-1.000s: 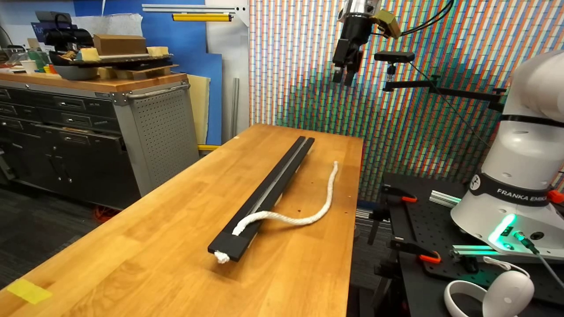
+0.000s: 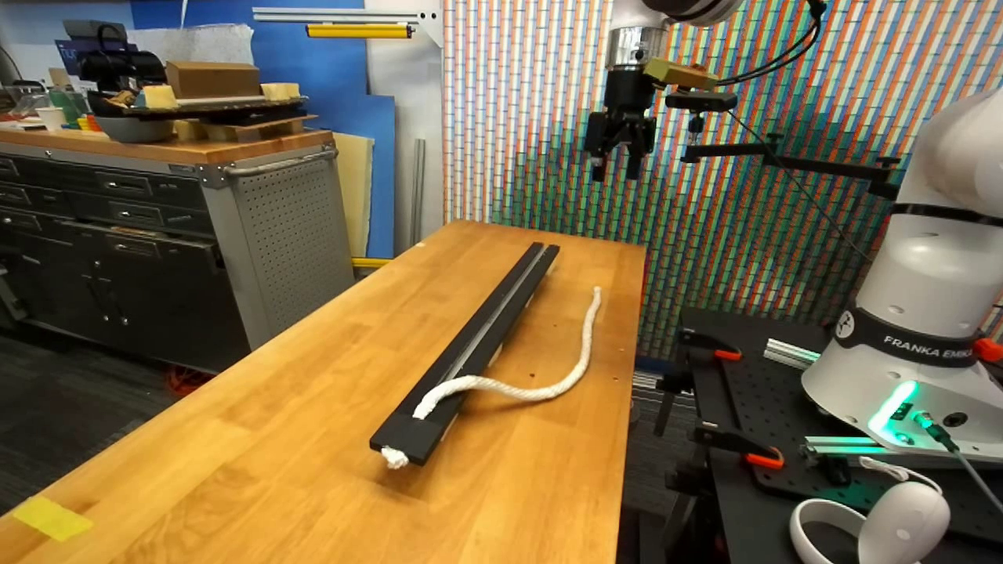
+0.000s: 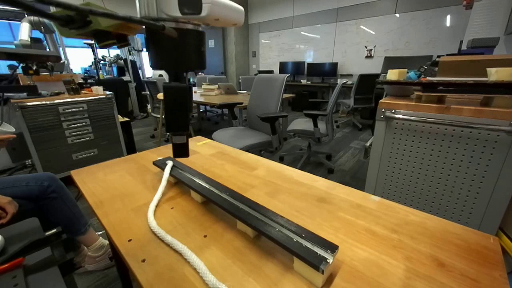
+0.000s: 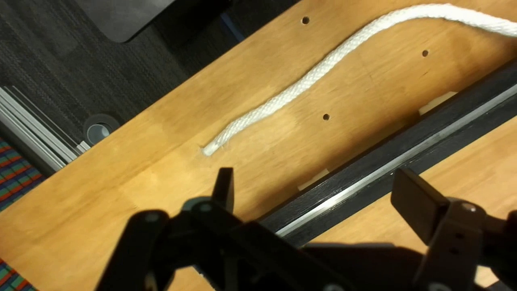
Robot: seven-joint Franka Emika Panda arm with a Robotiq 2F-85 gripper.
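Note:
My gripper point(image 2: 616, 174) hangs well above the far end of the wooden table, its fingers apart and nothing between them. In the wrist view the gripper stands open over the long black channel point(image 4: 358, 184), which runs below the gap. A white rope point(image 2: 564, 381) lies on the table in a curve to the right of the channel point(image 2: 489, 329). Its far end point(image 4: 209, 149) rests loose on the wood, while the near part crosses onto the channel's near end. A short white tuft point(image 2: 395, 457) pokes out at that near end.
Pale blocks point(image 3: 247, 229) hold the channel up off the wooden table point(image 3: 408, 249). Yellow tape point(image 2: 52, 518) marks the near left corner. A person's leg point(image 3: 43, 201) is beside the table. Bare tabletop lies left of the channel.
The arm has come slightly down and turned at the wrist, so both fingers now show spread in exterior view 1. The rope and the channel are where they were.

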